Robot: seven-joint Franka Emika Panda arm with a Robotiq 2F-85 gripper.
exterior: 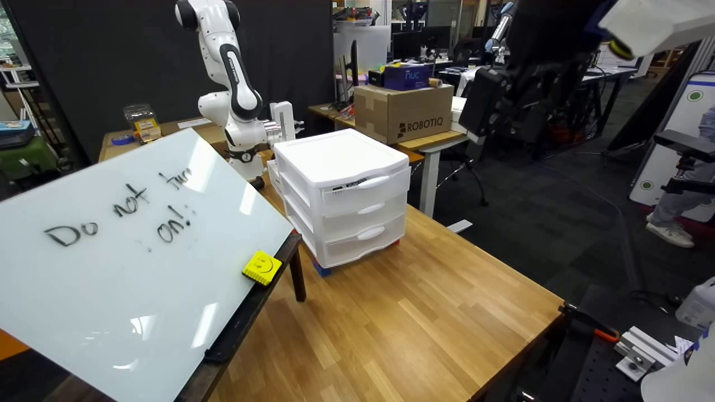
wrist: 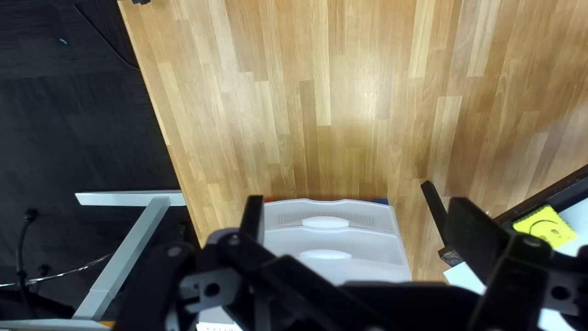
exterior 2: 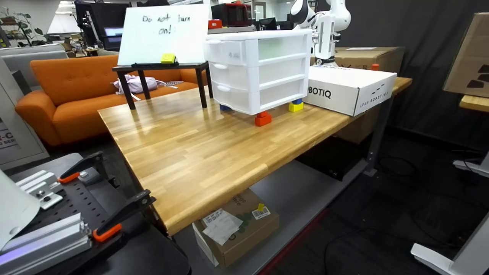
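Observation:
My gripper is open in the wrist view, its two dark fingers wide apart with nothing held between them. Below and beyond them appears the white drawer unit (exterior: 342, 157), standing on the wooden table with three clear-fronted drawers. The drawers look shut or nearly so; something dark shows behind the top drawer's upper edge. A whiteboard (exterior: 134, 268) leans on a dark stand, bearing the handwriting "Do not turn on!". On its lower ledge rests a yellow smiley eraser (exterior: 262, 267). In exterior view 1, the dark gripper hangs blurred at upper right, well clear of the unit.
Red blocks (exterior 2: 263, 119) and yellow blocks (exterior 2: 296, 107) sit at the unit's base. A white Robotiq box (exterior 2: 350, 89) lies beside it. Another white arm (exterior: 231, 87) stands behind. Bare tabletop (exterior 2: 183, 146) extends in front; black clamps (exterior 2: 130, 211) grip near its corner.

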